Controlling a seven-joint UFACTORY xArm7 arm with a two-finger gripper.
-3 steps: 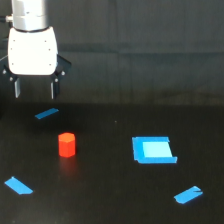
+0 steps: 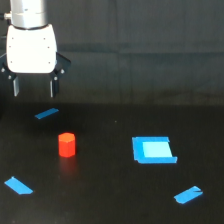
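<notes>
A small red block (image 2: 67, 145) stands on the dark table, left of the middle. High up at the left hangs my gripper (image 2: 34, 90), with its white body above and dark fingers below. The fingers are spread wide and nothing shows between them, so it is open. The block is below the gripper and to its right, well apart from it. On the right side lies a pale square (image 2: 156, 149) bordered with blue tape.
Strips of blue tape lie at the back left (image 2: 47, 113), the front left (image 2: 18, 186) and the front right (image 2: 188, 195). Bare table surrounds the block and fills the space between it and the taped square. A dark curtain (image 2: 140, 60) hangs behind.
My gripper sits very slightly higher and farther left than a second ago, still open. The red block and the tape have not moved.
</notes>
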